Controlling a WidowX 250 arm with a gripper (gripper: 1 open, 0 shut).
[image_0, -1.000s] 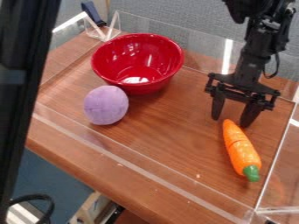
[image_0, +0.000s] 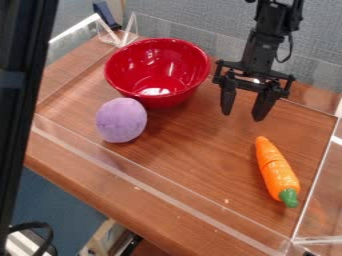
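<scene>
My black gripper (image_0: 243, 99) hangs at the back of the wooden tray, right of a red bowl (image_0: 158, 72), its fingers apart with nothing between them. An orange carrot (image_0: 277, 170) with a green tip lies at the front right, in front of and below the gripper. A purple ball (image_0: 122, 120) sits at the left, in front of the bowl.
Clear low walls edge the wooden surface (image_0: 181, 190), with a grey backdrop behind. The middle and front left of the surface are bare. A dark post fills the left edge of the view.
My gripper has moved back and slightly left, away from the carrot and up from where it was. The bowl, ball and carrot stay in place.
</scene>
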